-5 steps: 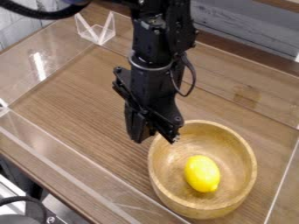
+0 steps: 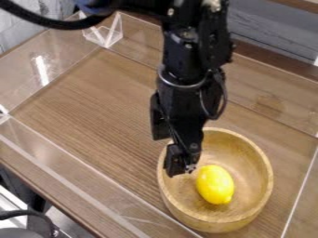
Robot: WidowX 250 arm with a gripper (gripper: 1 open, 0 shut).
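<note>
A yellow lemon-shaped object lies in a round wooden bowl at the lower right. My black gripper hangs from the arm over the upper left part of the bowl, above and left of the yellow object and apart from it. It is open, and I see nothing held in it.
The wooden table is clear to the left of the bowl. A clear plastic piece stands at the back left. Clear side edges and a grey wall at the back bound the area.
My gripper has come down and to the right from above the table beside the bowl to over the bowl's upper left part. The bowl and yellow object have not visibly moved.
</note>
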